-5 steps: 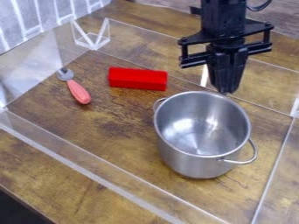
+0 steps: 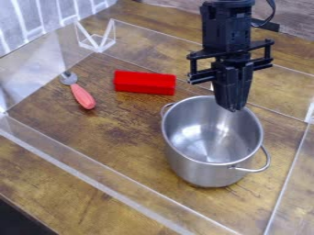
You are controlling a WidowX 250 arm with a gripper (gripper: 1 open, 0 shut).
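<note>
The black gripper (image 2: 229,92) points down from the top right, just over the back rim of a steel pot (image 2: 203,147) with two side handles. Its fingertips are close to the rim; whether they touch it or hold anything cannot be told. The pot stands upright on the wooden table (image 2: 86,165), and its visible interior is empty.
A red block (image 2: 143,82) lies left of the gripper. A tool with a red handle (image 2: 81,96) and metal head lies further left. Clear plastic edging runs round the work area. The front left of the table is bare.
The gripper has moved down and slightly left toward the pot's rim. The pot, block and tool have not visibly moved.
</note>
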